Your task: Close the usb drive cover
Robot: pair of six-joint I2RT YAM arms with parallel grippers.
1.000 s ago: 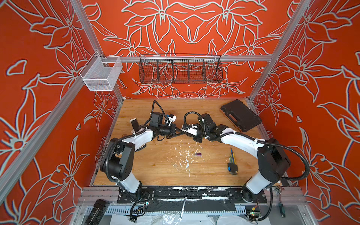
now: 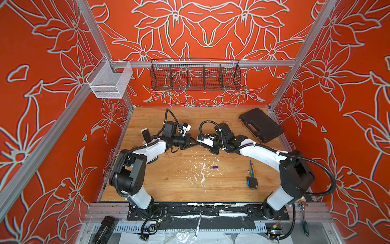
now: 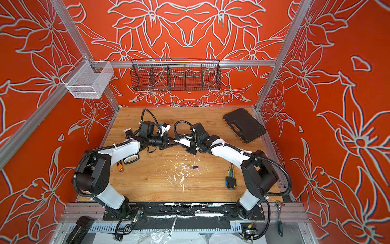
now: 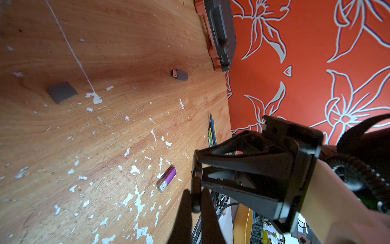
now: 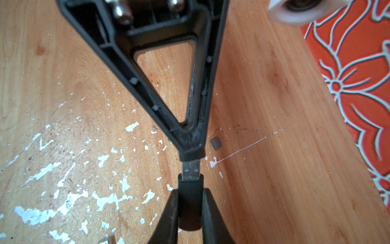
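Observation:
My two grippers meet tip to tip above the table's middle. The right gripper is shut on a small grey piece (image 5: 190, 170), likely part of a USB drive. The left gripper is shut at the lower end of that piece; whether it grips it is hidden. A purple USB drive (image 4: 167, 177) lies on the table below, and a dark grey USB drive (image 4: 179, 74) and a flat grey piece (image 4: 61, 92) lie farther off in the left wrist view.
A black case (image 2: 260, 125) lies at the back right, hex keys (image 2: 251, 179) at the front right, and scissors (image 3: 130, 158) at the left. Wire baskets (image 2: 195, 79) hang at the back. The front middle of the table (image 2: 170, 179) is mostly clear.

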